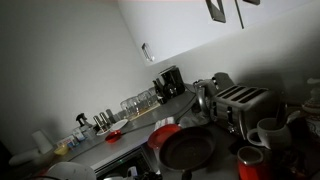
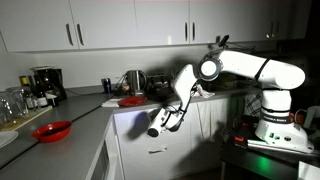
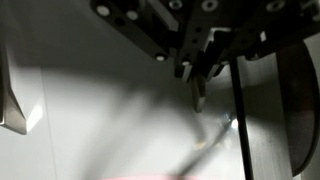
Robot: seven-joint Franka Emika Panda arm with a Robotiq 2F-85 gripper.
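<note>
In the second exterior view the white arm reaches across to the front of the white cabinets (image 2: 135, 140), and its gripper (image 2: 154, 131) is low against them, under the counter edge. A thin dark handle (image 2: 158, 151) shows on the front just below. Seen from the wrist, the dark gripper is close over a pale flat surface, its fingers looking closed. Shadow hides what lies between the fingers. Another metal handle (image 3: 12, 108) appears at that view's left edge.
A black pan (image 1: 187, 148) lies near the counter edge, beside a red plate (image 1: 163, 134). Behind are a toaster (image 1: 243, 105) and a white mug (image 1: 271, 132); a red canister (image 1: 251, 162) stands in front. Farther left is a red bowl (image 2: 52, 131).
</note>
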